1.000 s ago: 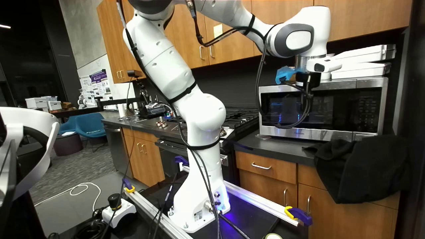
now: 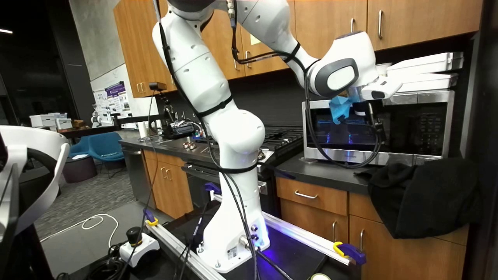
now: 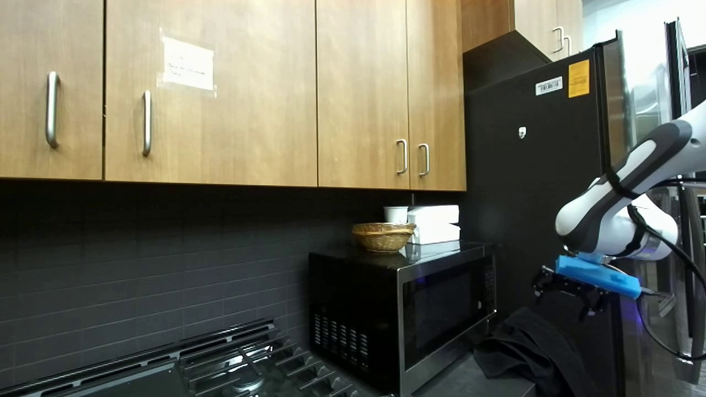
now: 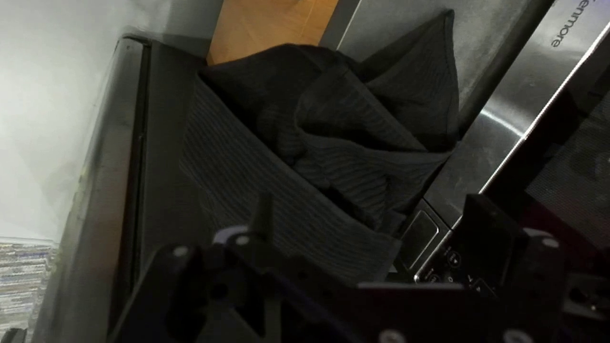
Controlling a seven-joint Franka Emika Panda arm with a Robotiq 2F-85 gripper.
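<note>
A dark ribbed cloth (image 2: 422, 196) drapes over the counter's edge to the right of the microwave (image 2: 378, 133). In the wrist view this cloth (image 4: 320, 154) lies loosely folded beyond my fingers, with one pointed corner toward the top. My gripper (image 3: 564, 301) hangs tilted in front of the microwave and above the cloth, apart from both in exterior view 2. Its fingers are wide open, and I see nothing held between the black fingertips.
A wicker basket (image 3: 382, 237), a white cup (image 3: 395, 214) and white boxes (image 3: 433, 225) sit on the microwave. The dark fridge (image 3: 536, 185) closes off the right side. Left of the microwave is the stove (image 2: 280, 139). A cable loops beneath my wrist.
My arm has come lower, and the wrist has tilted so that the gripper points more to the right, toward the cloth's side. The cloth and microwave have stayed put.
</note>
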